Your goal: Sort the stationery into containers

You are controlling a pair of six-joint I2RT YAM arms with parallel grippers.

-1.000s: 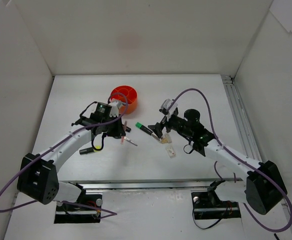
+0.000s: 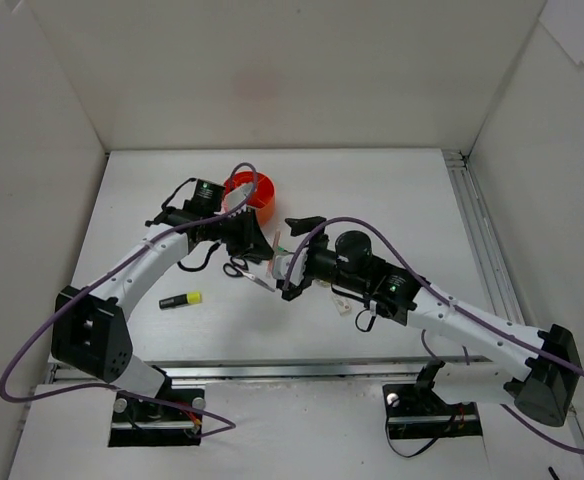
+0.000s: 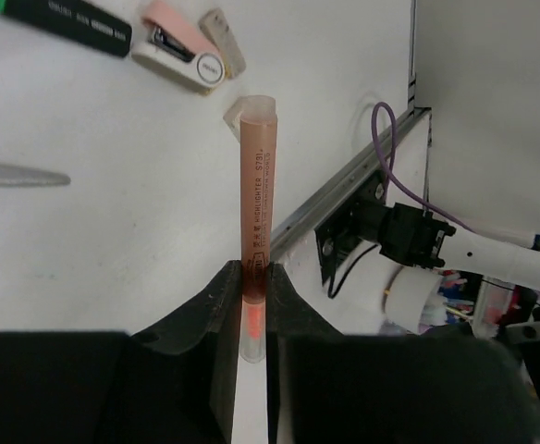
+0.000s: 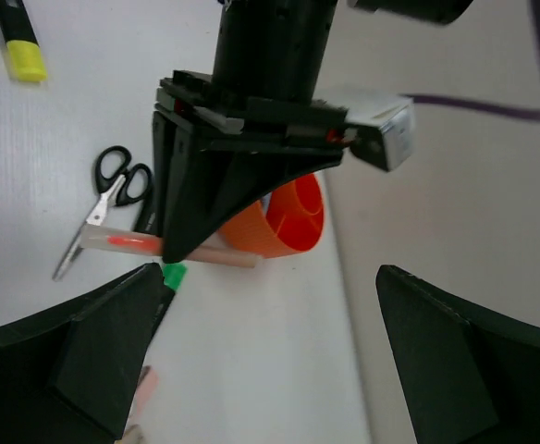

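Note:
A pinkish-orange highlighter [image 3: 259, 194] is pinched in my left gripper, which is shut on it; it points out well past the fingertips. My right gripper stands open, facing the left one, with the highlighter [image 4: 131, 242] seen ahead of its fingers and not between them. An orange divided container [image 4: 279, 227] is partly hidden behind the left gripper. On the table lie black-handled scissors [image 4: 108, 194], a green-and-black marker [image 3: 67, 23], a pink-and-white stapler [image 3: 179, 46] and a black highlighter with a yellow end [image 2: 180, 300].
Pale eraser-like pieces [image 3: 222, 42] lie beside the stapler. In the top view both grippers nearly meet over mid-table, covering several items. The table's right side [image 2: 412, 200] is clear; a metal rail [image 2: 332, 369] runs along its front edge.
My left gripper has moved up and right with the highlighter, the latest shift being small. My right gripper has moved left until it is close to the left one.

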